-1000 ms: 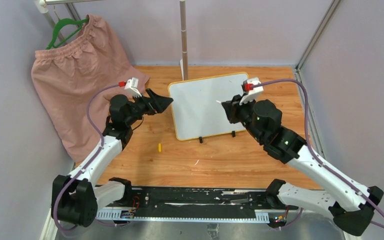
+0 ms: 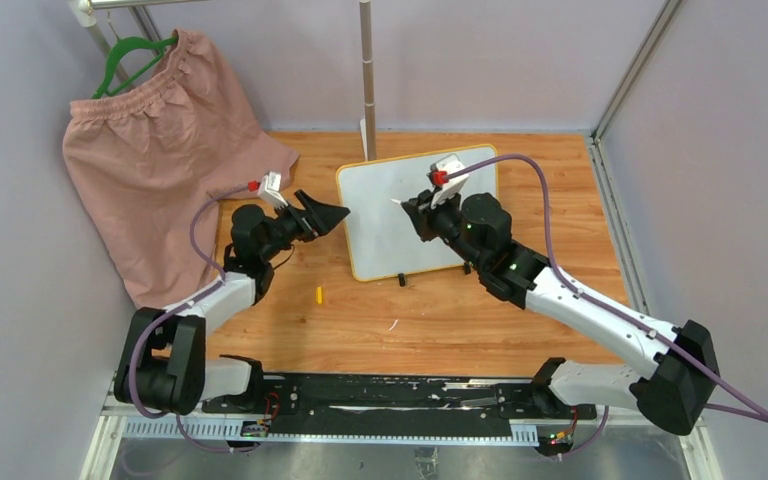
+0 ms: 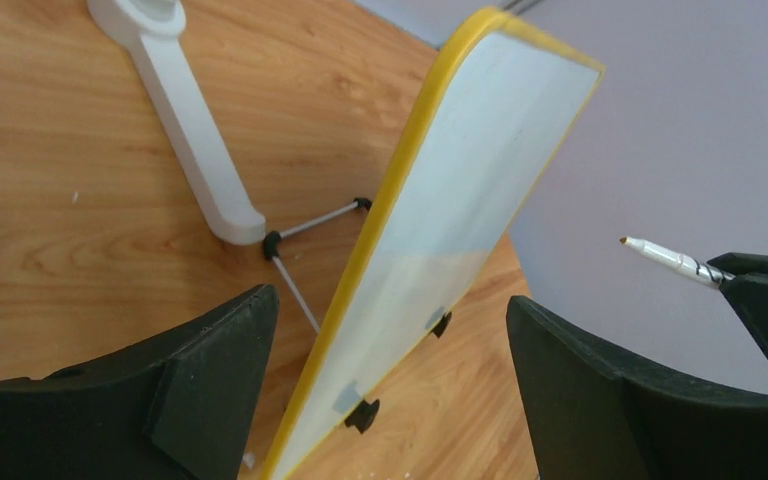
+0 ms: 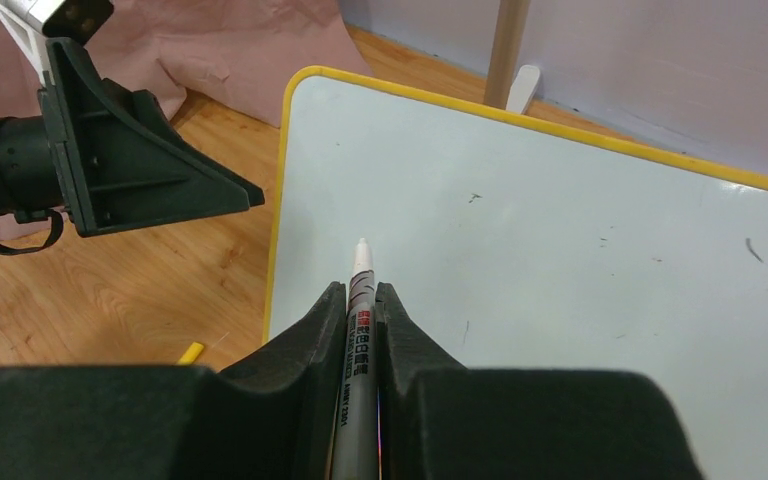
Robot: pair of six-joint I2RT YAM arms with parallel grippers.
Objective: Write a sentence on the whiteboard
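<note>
The whiteboard (image 2: 380,215), white with a yellow rim, leans on its stand at the back middle of the table. Only a few small faint marks show on its face in the right wrist view. My right gripper is shut on a slim white marker (image 4: 360,340), its uncapped tip pointing toward the board. In the left wrist view that marker (image 3: 675,260) is clear of the board. My left gripper stands open at the board's left edge, fingers spread to either side of that edge, nothing between them gripped.
A yellow cap-like piece (image 2: 320,295) and a small white strip (image 2: 394,325) lie on the wooden table (image 2: 440,340). Pink shorts (image 2: 170,150) hang at the left on a green hanger (image 2: 125,55). Behind the board rises a pole (image 2: 368,80).
My right gripper has moved left across the front of the board, carrying the marker. The left gripper has shifted slightly and sits a little closer to the board's left edge.
</note>
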